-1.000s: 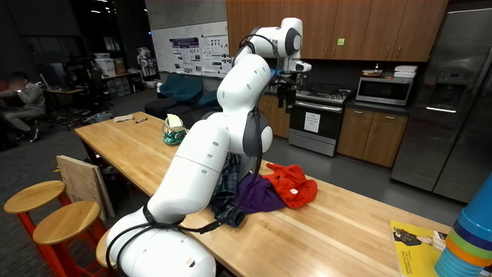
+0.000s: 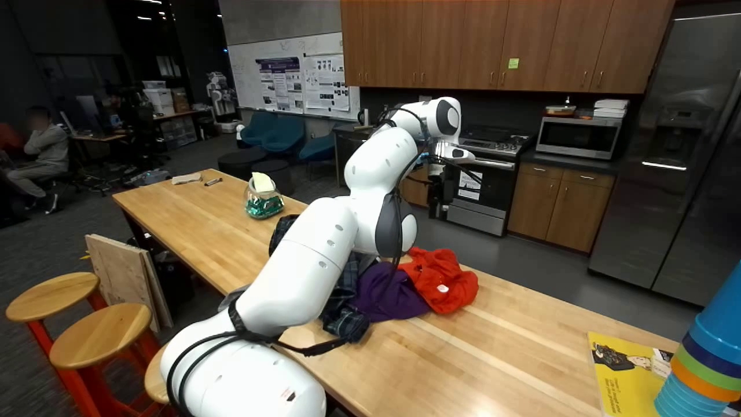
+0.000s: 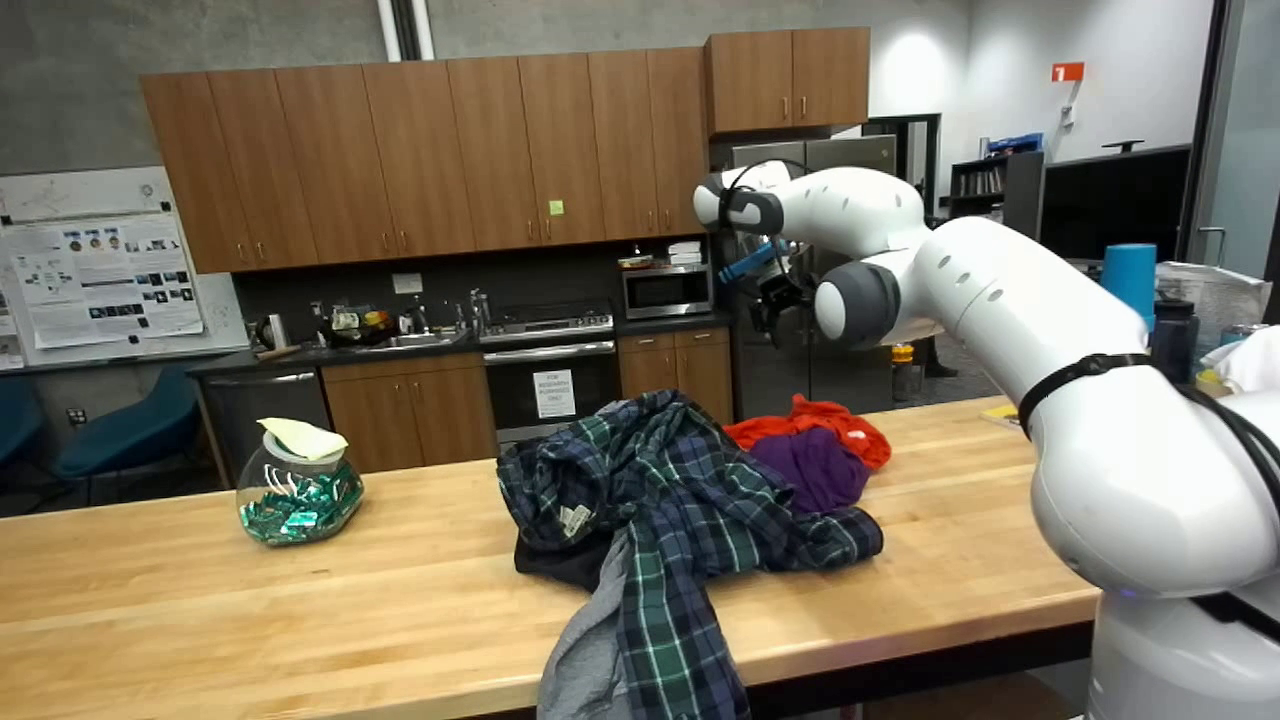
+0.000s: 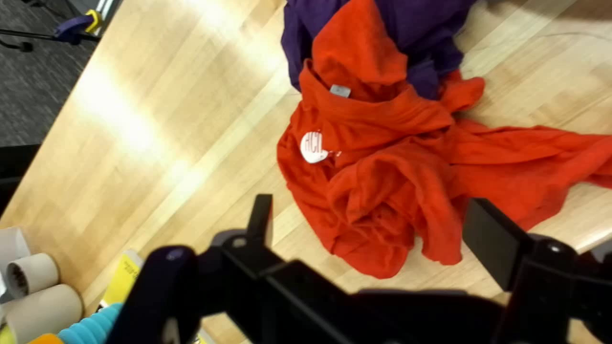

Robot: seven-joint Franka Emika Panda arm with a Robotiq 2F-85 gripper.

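Note:
A crumpled red shirt (image 4: 396, 166) with a white logo lies on the wooden table, right below the camera in the wrist view. Against it rests a purple cloth (image 4: 424, 23). My gripper is open above the table, its dark fingers (image 4: 497, 243) wide apart with nothing held between them. In exterior view 1 the gripper (image 2: 439, 201) hangs beyond the table's far side, higher than the red shirt (image 2: 441, 280). A dark plaid shirt (image 3: 690, 492) is heaped beside the purple cloth (image 3: 810, 468), with a grey sleeve-like cloth (image 3: 588, 654) drooping over the table's front edge.
A glass jar of green-wrapped items (image 3: 300, 492) stands on the table's left part. At the right end in exterior view 1 are a yellow book (image 2: 618, 375) and stacked coloured cups (image 2: 708, 354). Bare tabletop (image 2: 514, 347) lies between the clothes and the book.
The arm has come down and slightly forward, bringing the gripper lower and a little to the right in exterior view 1. The clothes look unmoved.

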